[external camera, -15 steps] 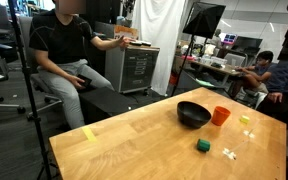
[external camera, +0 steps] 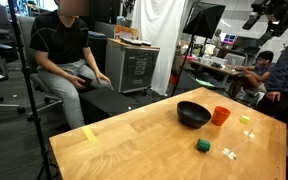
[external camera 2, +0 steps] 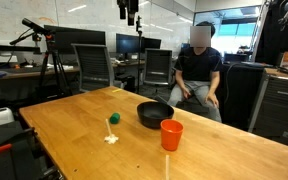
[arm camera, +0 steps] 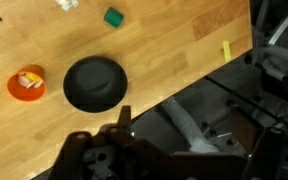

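My gripper (external camera 2: pixel 128 26) hangs high above the table, its fingers apart and nothing between them. It also shows at the top right of exterior view 1. Below it on the wooden table are a black bowl (arm camera: pixel 95 84), an orange cup (arm camera: pixel 16 92) close beside it, and a small green block (arm camera: pixel 113 17). The bowl looks empty from above. Something yellow and white shows inside the cup in the wrist view. A small yellow object (external camera: pixel 246 119) lies on the table past the cup, and small white pieces (external camera 2: pixel 111 138) lie near the green block.
A yellow strip (external camera: pixel 89 134) is on the table near one edge. A person (external camera: pixel 64 55) sits just beyond the table's edge. The wooden table (external camera: pixel 134 145) has wide bare areas around the objects. A pale thin strip (external camera 2: pixel 166 166) lies nearer exterior view 2's camera.
My gripper has swung in from the right edge of exterior view 1 to over the table's far right. The seated person's outstretched arm has come down to the lap. The table objects have not moved.
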